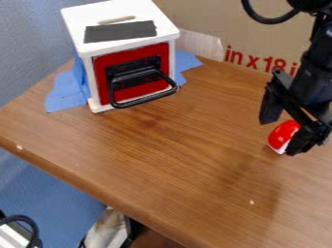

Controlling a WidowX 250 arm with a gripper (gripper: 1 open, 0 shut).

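My black gripper [288,122] is at the right of the wooden table, its fingers pointing down around or just over a red-and-white object [279,139] lying on the tabletop. The gripper partly hides the object; whether its fingers touch it or how far apart they stand is unclear.
A white toy oven [109,21] with a red front and black handle stands at the back left on a blue cloth [68,92]. A cardboard panel and clear plastic are behind. The middle and front of the wooden table [143,174] are clear. Cables lie beyond the lower-left edge.
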